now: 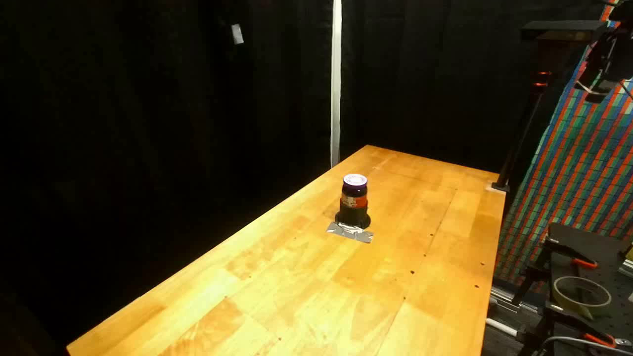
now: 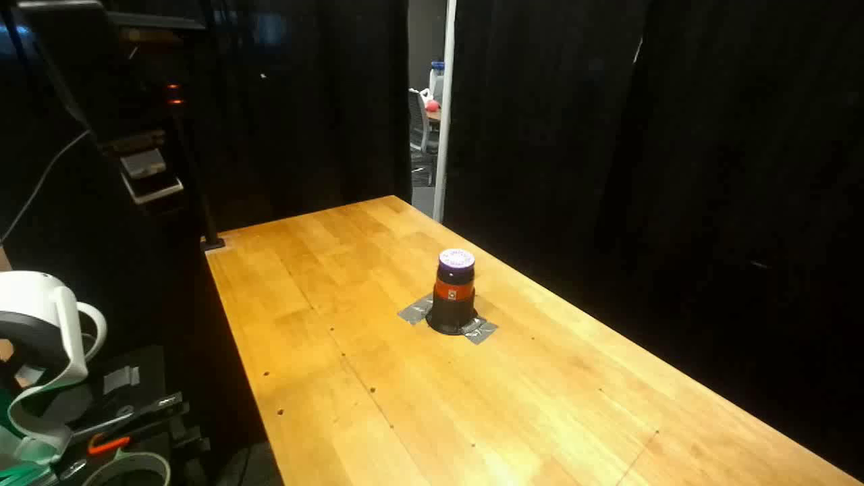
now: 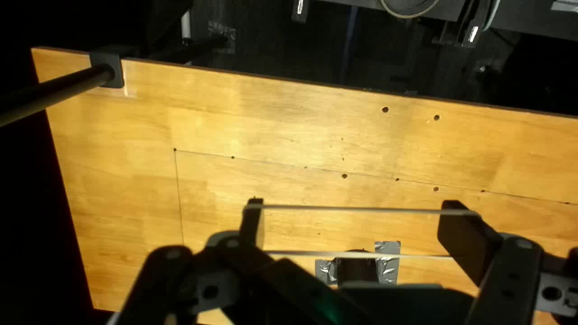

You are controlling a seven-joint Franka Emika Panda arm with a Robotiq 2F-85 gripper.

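A dark jar [image 1: 354,201] with a pale, printed lid and an orange-red label stands upright on the wooden table. Its foot sits in a black round base [image 2: 451,317], with grey tape [image 2: 481,331] beside it on the wood. In the wrist view my gripper is open, its two black fingers wide apart. Two thin pale bands [image 3: 352,208] stretch across from finger to finger, with no object held between them. Below the gripper, a dark form [image 3: 357,269] between tape strips appears to be the jar, partly covered by gripper parts. Neither exterior view clearly shows the gripper.
The wooden table [image 1: 285,279] is otherwise bare, with small holes in its top. A black pole [image 3: 59,92] is clamped at one corner. Beyond one long edge, a dark side surface carries a tape roll [image 1: 581,291] and orange-tipped clamps [image 1: 584,263].
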